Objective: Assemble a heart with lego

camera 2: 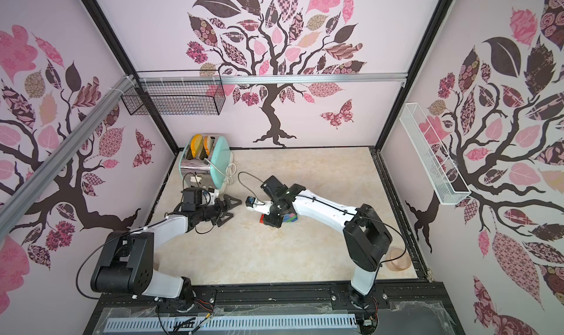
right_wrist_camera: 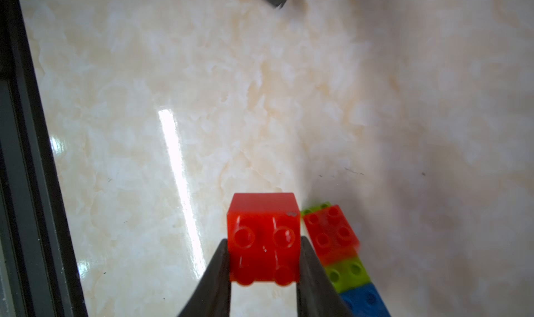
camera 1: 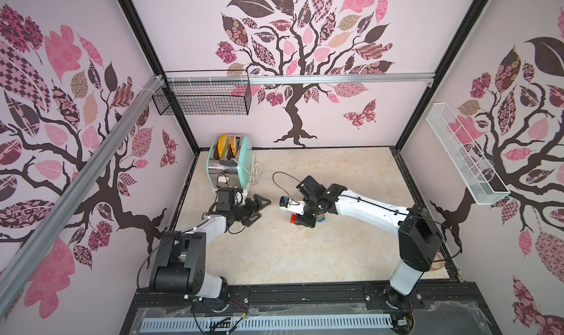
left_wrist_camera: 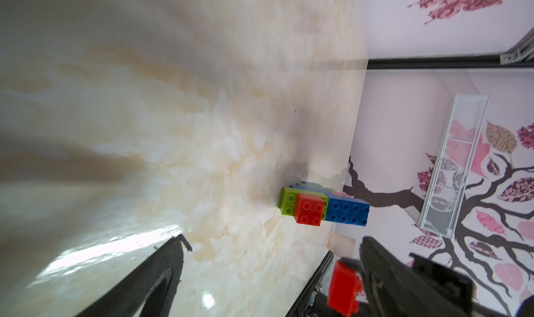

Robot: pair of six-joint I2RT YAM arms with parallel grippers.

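My right gripper is shut on a red brick (right_wrist_camera: pixel 264 219), held above the table near its middle. Beneath and beside it, in the right wrist view, lie bricks: a red brick (right_wrist_camera: pixel 332 233) on green bricks (right_wrist_camera: pixel 349 272), with a blue brick (right_wrist_camera: pixel 364 300) at the end. The left wrist view shows this group too, with the blue brick (left_wrist_camera: pixel 347 211) to the right of the red one. My left gripper (camera 1: pixel 253 210) stands open with nothing between its fingers, left of the right gripper.
A mint toaster (camera 1: pixel 229 161) with a white cable sits at the back left. A clear pinkish bowl (camera 2: pixel 397 259) is at the front right. The back right and front middle of the table (camera 1: pixel 352 170) are clear.
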